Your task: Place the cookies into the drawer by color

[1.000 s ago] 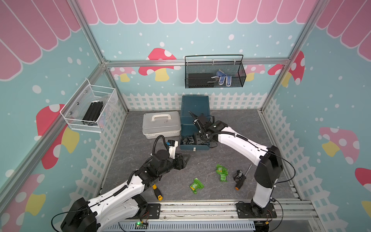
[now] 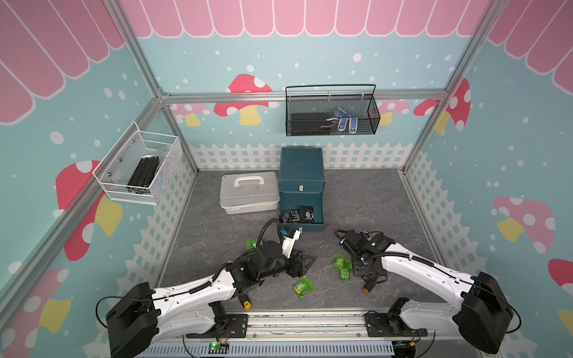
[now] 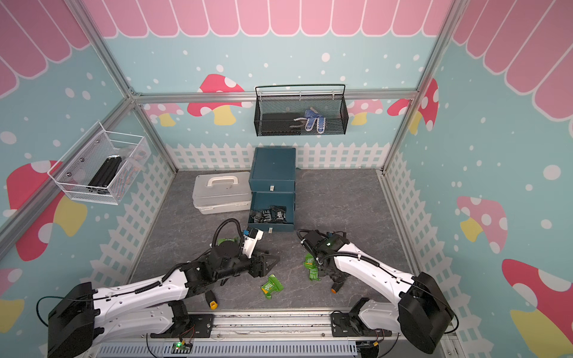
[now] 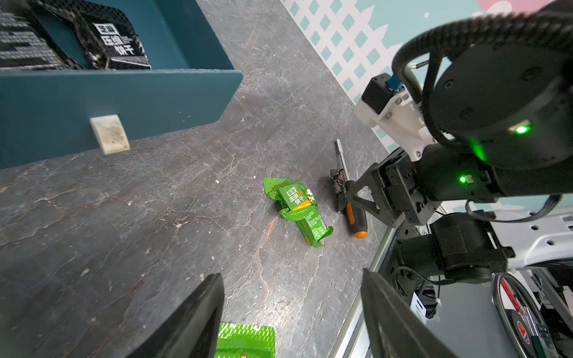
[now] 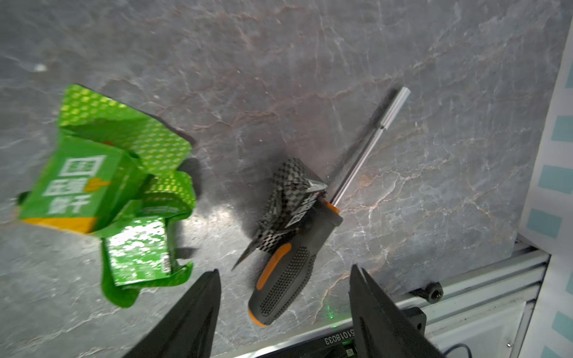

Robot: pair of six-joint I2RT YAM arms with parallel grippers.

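Note:
The lower drawer (image 2: 318, 208) of the teal cabinet is pulled out and holds several black cookie packets (image 2: 298, 214). A checkered black packet (image 5: 289, 201) lies against a screwdriver. Over it hangs my right gripper, fingers apart and nothing between them. Two green packets (image 5: 77, 185) overlap to their left in the right wrist view. One more green packet (image 2: 303, 287) lies near the front edge; another green packet (image 2: 251, 243) is partly hidden behind the left arm. My left gripper is open and empty above the table, in front of the drawer.
The orange-and-grey screwdriver (image 5: 286, 277) touches the black packet. A yellow-ended tool (image 2: 245, 301) lies below the left arm. A grey case (image 2: 249, 192) stands left of the teal cabinet (image 2: 301, 168). Table right of the cabinet is clear.
My right gripper has moved from over the drawer to the right and forward, down over the black packet and screwdriver. The left gripper has shifted rightward.

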